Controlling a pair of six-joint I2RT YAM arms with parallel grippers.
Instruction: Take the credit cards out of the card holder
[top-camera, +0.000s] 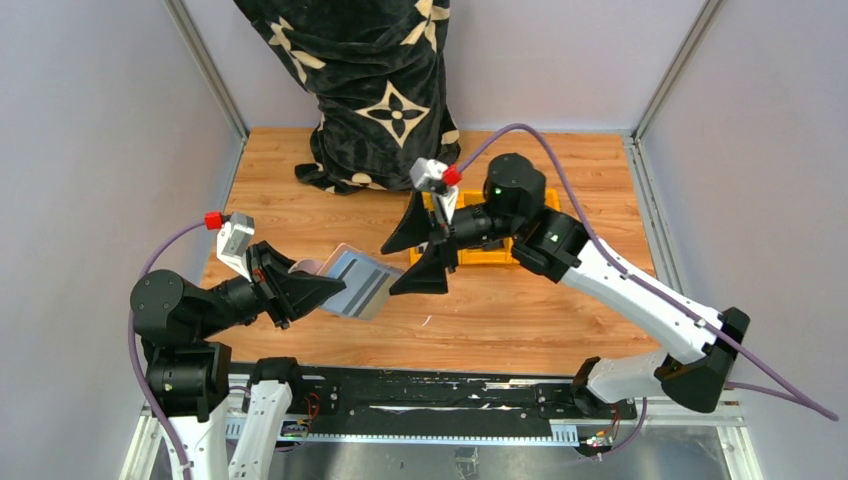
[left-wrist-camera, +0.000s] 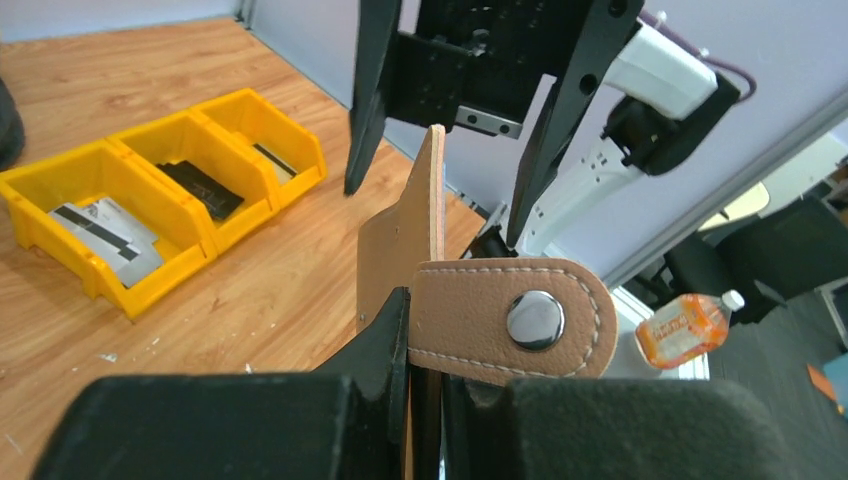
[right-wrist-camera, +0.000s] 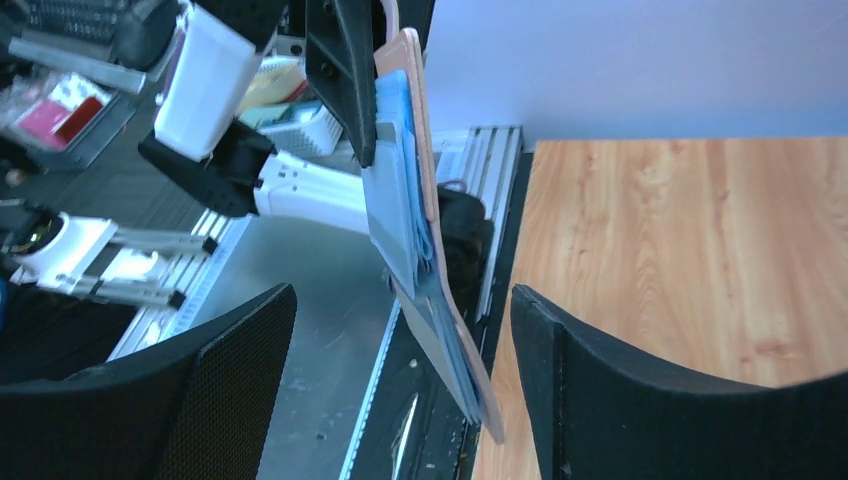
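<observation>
My left gripper (top-camera: 305, 290) is shut on the tan leather card holder (left-wrist-camera: 500, 320), whose strap with a metal snap faces the left wrist view. The holder (top-camera: 355, 280) is open, showing clear sleeves with striped cards; in the right wrist view these sleeves (right-wrist-camera: 400, 190) stand edge-on. My right gripper (top-camera: 405, 258) is open at the right of the holder, its fingers pointing toward it, the holder's edge between them but not gripped.
A yellow three-compartment bin (left-wrist-camera: 120, 270) holds cards and dark items, partly hidden under the right arm in the top view. A dark patterned cloth (top-camera: 370, 120) hangs at the back. The front wood surface is clear.
</observation>
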